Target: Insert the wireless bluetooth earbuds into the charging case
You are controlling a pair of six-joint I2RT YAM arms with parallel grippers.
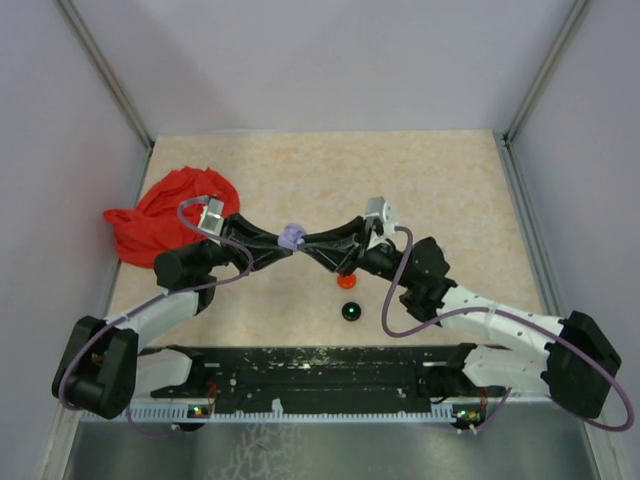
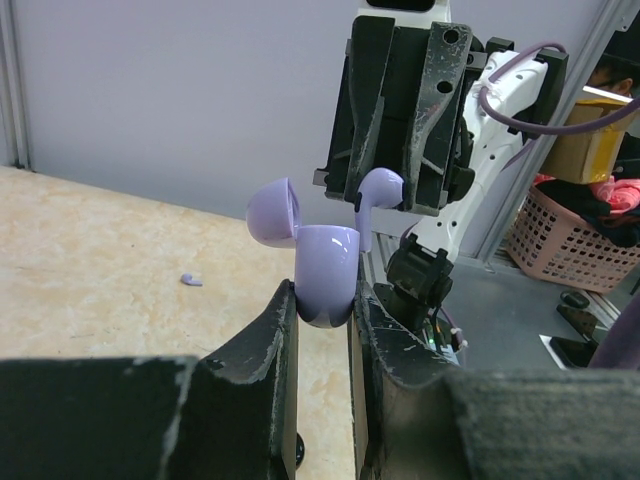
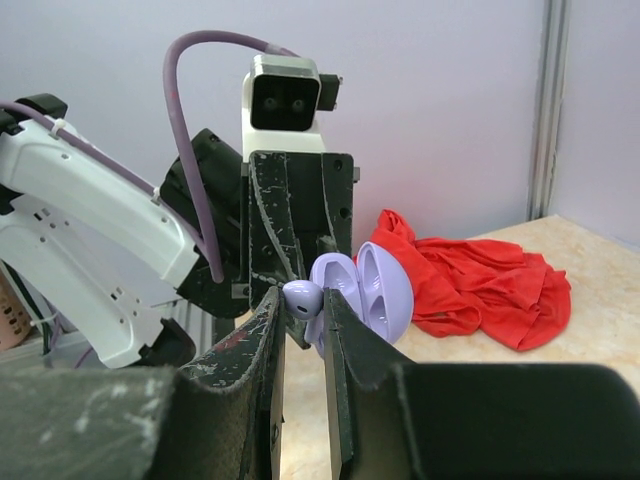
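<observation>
The lavender charging case is held up off the table, its lid swung open, with my left gripper shut on its body. My right gripper is shut on one lavender earbud. In the left wrist view that earbud's rounded head is at the right fingers, its stem pointing down by the case's upper right edge. Whether the stem touches or enters a slot cannot be told. The case's open inside faces the right wrist camera. Another earbud lies on the table.
A red cloth is heaped on the table's left side. A red-orange round object and a black disc lie below the right gripper. The far part of the table is bare.
</observation>
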